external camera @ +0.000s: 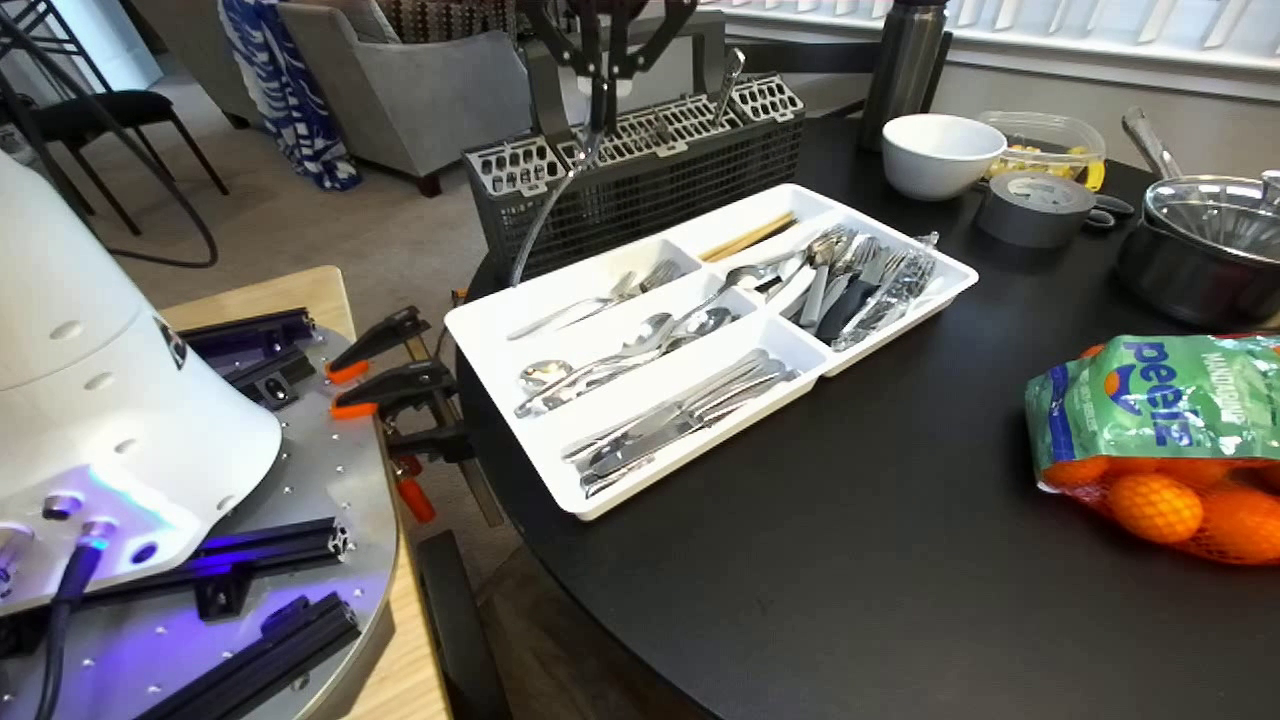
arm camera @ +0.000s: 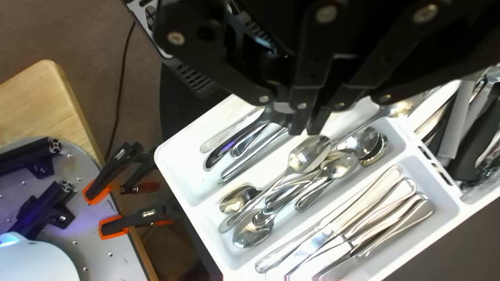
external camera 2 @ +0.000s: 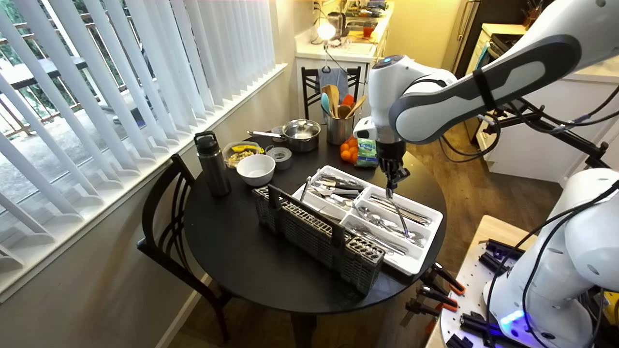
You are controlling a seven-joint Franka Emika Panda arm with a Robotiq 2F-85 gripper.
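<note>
A silver utensil (external camera: 549, 216) hangs from my gripper (external camera: 603, 120), which is shut on its upper end. The utensil's type cannot be told, as the held end is largely hidden. Slanting down, its long free end is above the white cutlery tray (external camera: 528, 462). In exterior view 2 my gripper (external camera 2: 391, 188) is over the tray, the utensil (external camera 2: 398, 211) below it. The wrist view shows the utensil's free end (arm camera: 218, 154) over the fork compartment, beside the spoons (arm camera: 307, 157). Knives (arm camera: 365, 217) fill another compartment.
A grey dishwasher basket (external camera: 672, 168) stands right behind the tray, with another utensil (external camera: 729, 84) sticking up from it. A white bowl (external camera: 942, 156), a tape roll (external camera: 1034, 210), a pot (external camera: 1200, 270) and a bag of mandarins (external camera: 1158, 444) sit farther along. The table's front is clear.
</note>
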